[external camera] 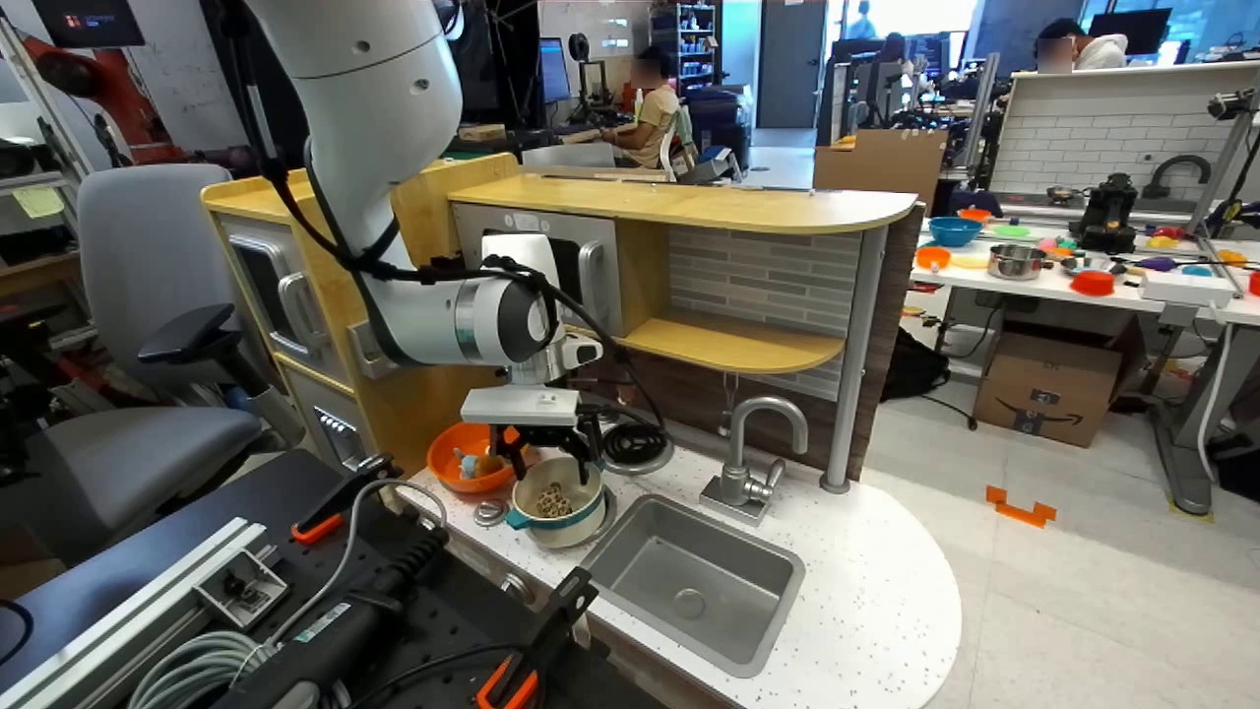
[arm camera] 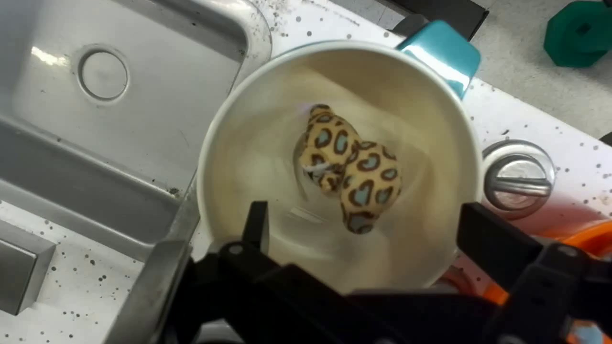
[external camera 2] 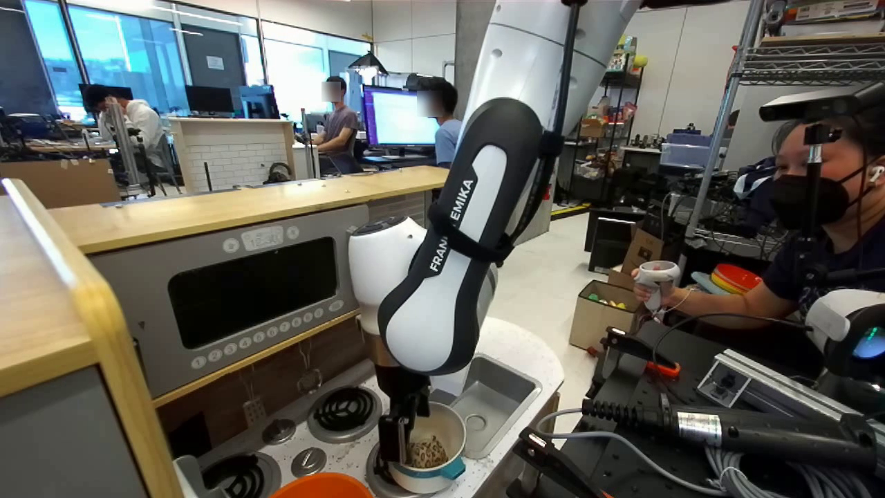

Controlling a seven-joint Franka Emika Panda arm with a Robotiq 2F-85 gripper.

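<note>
A cream pot (external camera: 564,528) with a teal handle stands beside the sink, on a burner. Inside it lies a leopard-spotted plush toy (arm camera: 350,166), tan with brown rings, resting on the pot's bottom. My gripper is open over the pot, its black fingers (arm camera: 497,246) spread wide, with the toy beyond the tips and untouched. In the second exterior view the pot (external camera 2: 452,431) is partly covered by the gripper (external camera 2: 406,444). Whether a finger touches the pot's rim cannot be made out.
An orange bowl (external camera: 452,455) holding a blue and brown toy (external camera: 481,463) sits left of the pot. The grey sink (external camera: 709,579) and faucet (external camera: 756,455) are to the right. A wooden shelf (external camera: 738,337) overhangs the counter's back; bare white counter (external camera: 880,579) lies beyond the sink.
</note>
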